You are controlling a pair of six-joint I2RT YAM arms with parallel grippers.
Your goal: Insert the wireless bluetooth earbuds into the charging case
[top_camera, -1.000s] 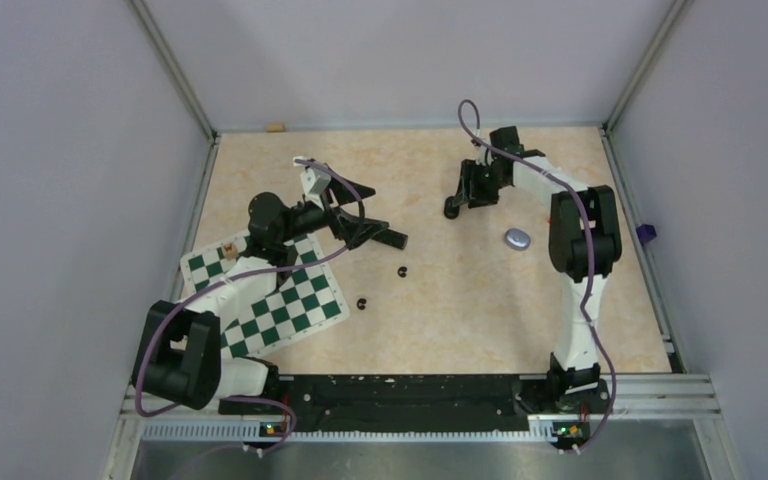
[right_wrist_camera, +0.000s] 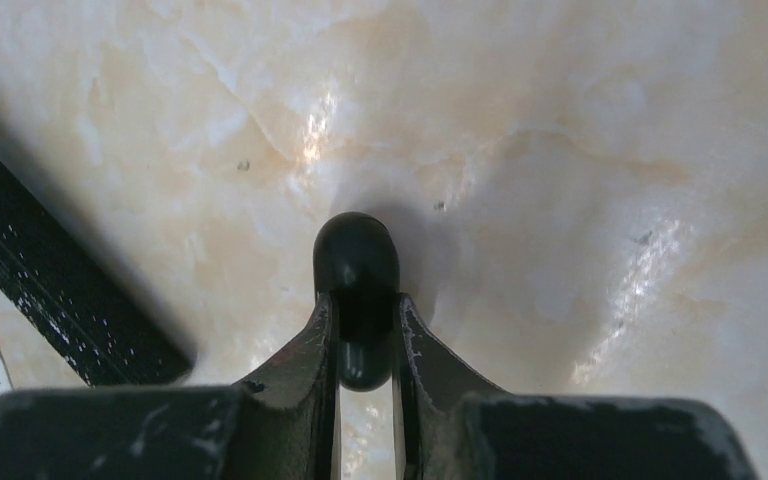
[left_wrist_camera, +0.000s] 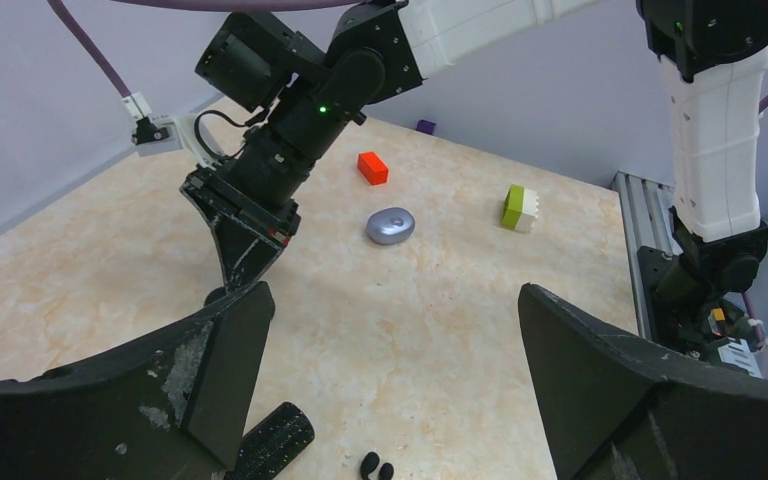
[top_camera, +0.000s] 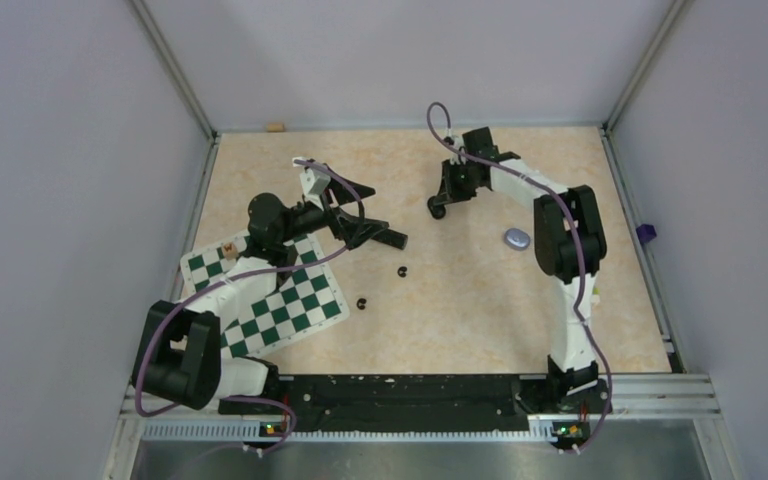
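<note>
My right gripper is shut on a black oval case [right_wrist_camera: 356, 250], seen from above in the right wrist view and at the centre of the top view [top_camera: 436, 207]. Two small pairs of black pieces, apparently the earbuds, lie on the table at the centre [top_camera: 402, 271] and lower left [top_camera: 361, 304]; one pair shows at the bottom of the left wrist view [left_wrist_camera: 369, 464]. My left gripper [top_camera: 367, 210] hangs open above a black bar [top_camera: 390, 239], its fingers wide apart with nothing between them.
A checkered board [top_camera: 300, 310] lies under the left arm. A silver oval object [top_camera: 517, 238], red block [left_wrist_camera: 373, 168] and green-white block [left_wrist_camera: 520, 208] are on the right. The front middle of the table is largely clear.
My right gripper and the black case have moved a little leftward, toward the table's middle. The left arm has not moved.
</note>
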